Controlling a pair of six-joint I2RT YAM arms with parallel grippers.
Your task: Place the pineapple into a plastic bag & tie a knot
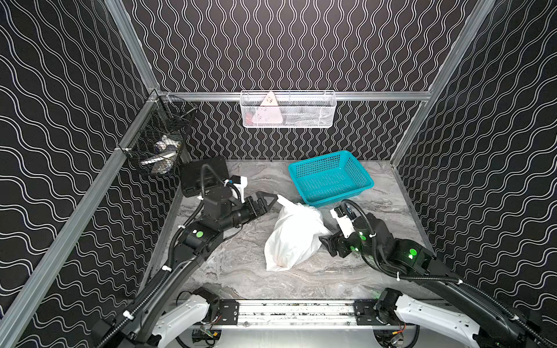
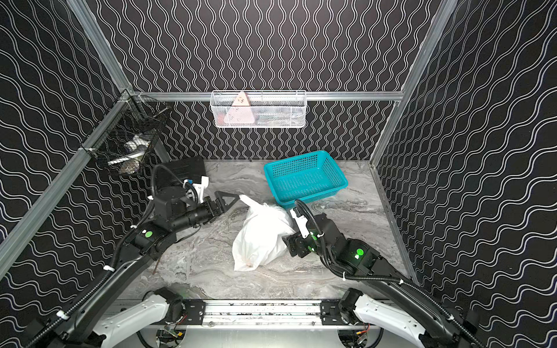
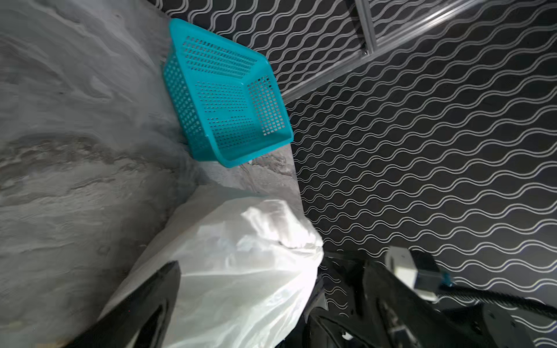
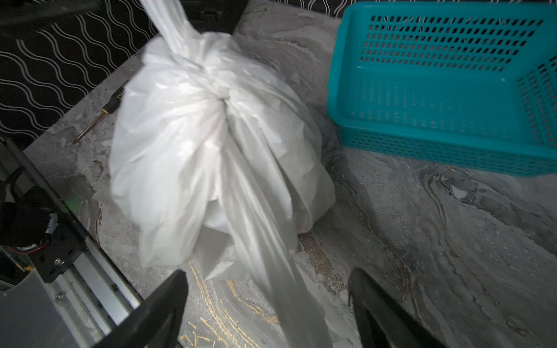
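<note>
A white plastic bag (image 1: 293,235) (image 2: 258,235) lies bunched on the marble table, twisted into a tie at its top (image 4: 223,98); its contents are hidden. One white end reaches up-left toward my left gripper (image 1: 269,200), which is open above the bag's left side. My right gripper (image 1: 332,243) is open at the bag's right side, with the other long end (image 4: 255,220) running down between its fingers, not gripped.
An empty teal basket (image 1: 330,177) stands behind the bag at the right. A black box (image 1: 197,174) is at the back left, and a screwdriver (image 4: 98,121) lies left of the bag. Mesh baskets hang on the walls.
</note>
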